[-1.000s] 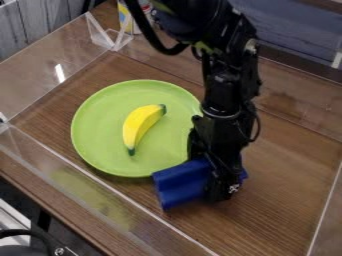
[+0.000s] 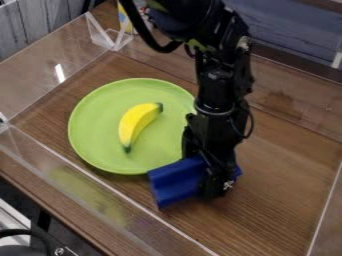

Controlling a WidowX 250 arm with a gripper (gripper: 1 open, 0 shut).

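My black gripper [image 2: 211, 160] reaches down over a blue object [image 2: 177, 184], which lies on the wooden floor at the lower right edge of the green plate [image 2: 96, 124]. The fingers are around or against the blue object; they are dark and partly hidden, so their exact hold is unclear. A yellow banana [image 2: 139, 124] lies on the plate, left of the gripper.
Clear walls [image 2: 30, 90] border the wooden work area [image 2: 278, 180], which is bare to the right of the gripper. A yellow container [image 2: 123, 18] stands outside at the back left.
My gripper has moved slightly to the left, and the blue object has shifted a little with it. The plate and banana have shifted slightly to the left.
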